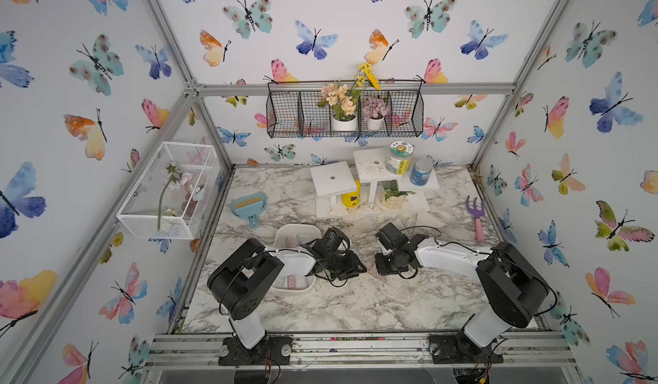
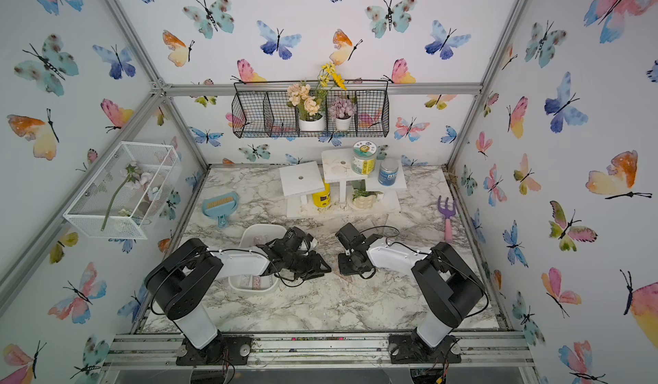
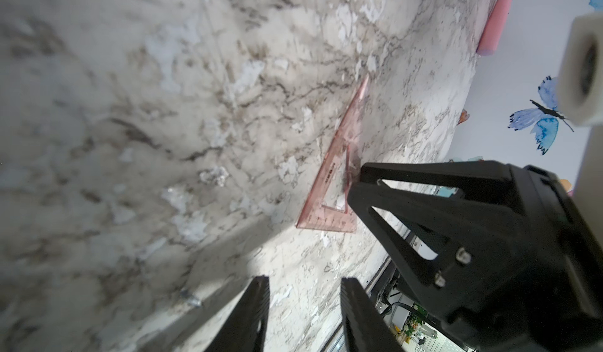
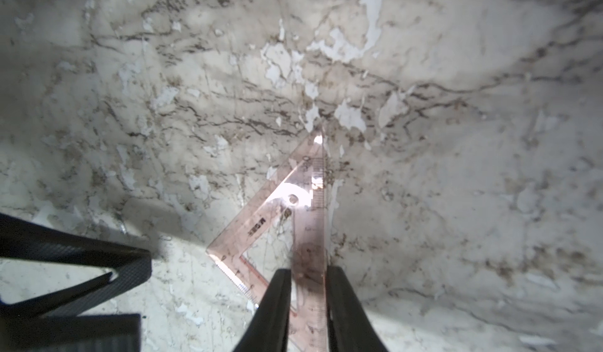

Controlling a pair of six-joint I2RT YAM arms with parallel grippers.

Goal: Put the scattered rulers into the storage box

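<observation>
A clear pinkish triangular ruler (image 4: 311, 226) lies flat on the marble table. In the right wrist view, the fingertips of my right gripper stand either side of the ruler's long bar, partly open with a gap between them. The left wrist view shows the same triangle (image 3: 333, 176) under the right gripper's fingers (image 3: 389, 195). My left gripper is open and empty, to the left of the ruler. Beneath the left arm sits the white storage box (image 2: 264, 228), partly hidden, with a pinkish ruler-like piece (image 2: 257, 282) in it.
Behind the arms stands a white tiered shelf (image 1: 333, 178) with cans. A blue dustpan (image 1: 248, 207) lies at the back left, a purple fork (image 1: 476, 212) with a pink handle at the right. The front middle of the table is clear.
</observation>
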